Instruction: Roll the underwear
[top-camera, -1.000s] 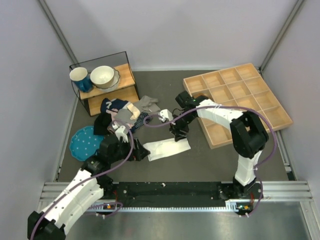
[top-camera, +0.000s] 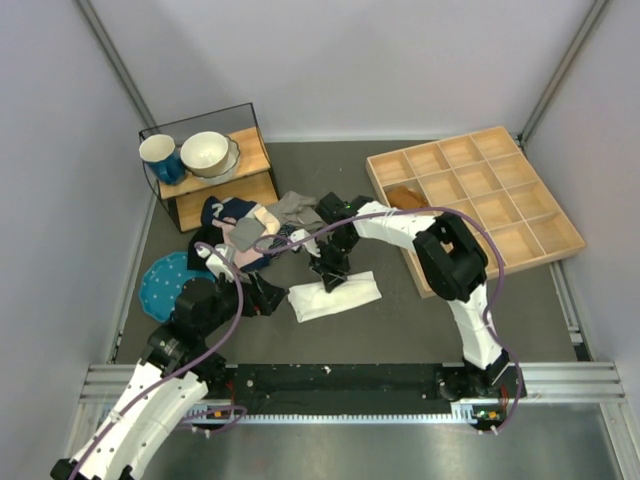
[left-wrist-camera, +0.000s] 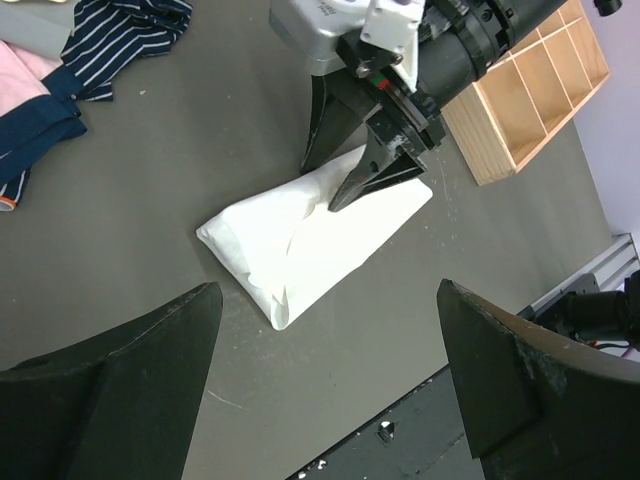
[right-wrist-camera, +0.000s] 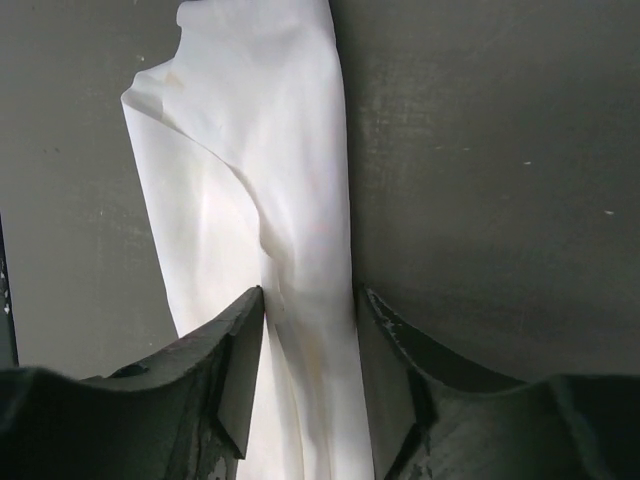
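A white piece of underwear (top-camera: 330, 298) lies on the grey table, folded over along one long edge, with a corner creased up. My right gripper is down on its folded strip; in the right wrist view its fingertips (right-wrist-camera: 250, 330) press at the fold, one on the cloth, one at its edge, part open. My left gripper (top-camera: 262, 296) stands open above the table left of the underwear, its fingers framing the cloth in its own wrist view.
A pile of clothes (top-camera: 240, 225) lies behind, a blue dotted mat (top-camera: 160, 285) at left, a shelf with mug and bowls (top-camera: 205, 152) at back left, and a wooden organizer (top-camera: 470, 150), empty but for a brown item in one cell, at right.
Both arms have shifted left since about a second ago; my right gripper moved from the underwear's right end toward its middle.
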